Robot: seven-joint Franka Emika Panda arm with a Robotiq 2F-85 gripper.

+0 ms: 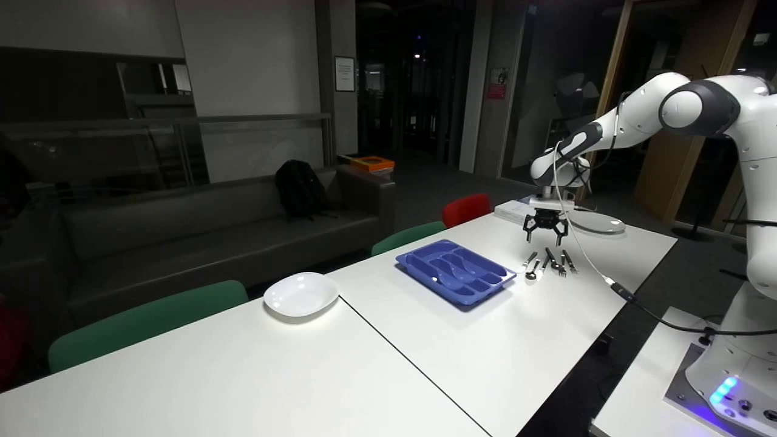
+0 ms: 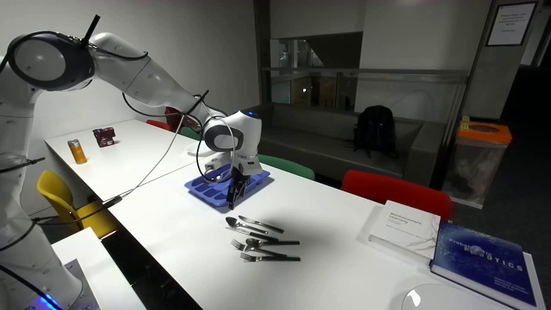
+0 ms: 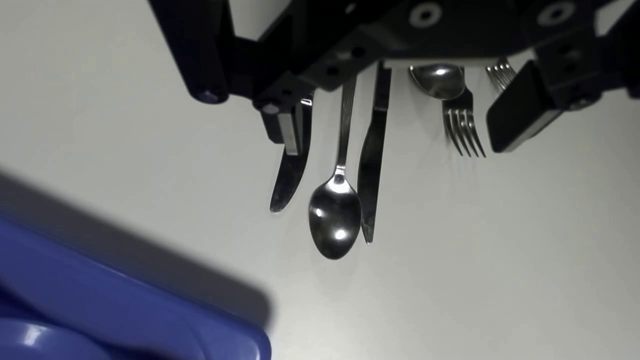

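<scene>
My gripper hangs open above several pieces of cutlery, its fingers apart and nothing held between them. In the wrist view, a spoon lies bowl toward the bottom of the picture, with a knife close along its right side. Another knife is partly covered by the left finger. Farther right are a second spoon, a fork close against it, and another fork; the gripper body hides their handles. A blue cutlery tray stands beside the group, its compartments showing no cutlery that I can make out.
A white bowl sits on the adjoining table. Two books, one white and one blue, and a white plate lie on the other side of the cutlery. Bare table surrounds the cutlery; a cable hangs from the arm.
</scene>
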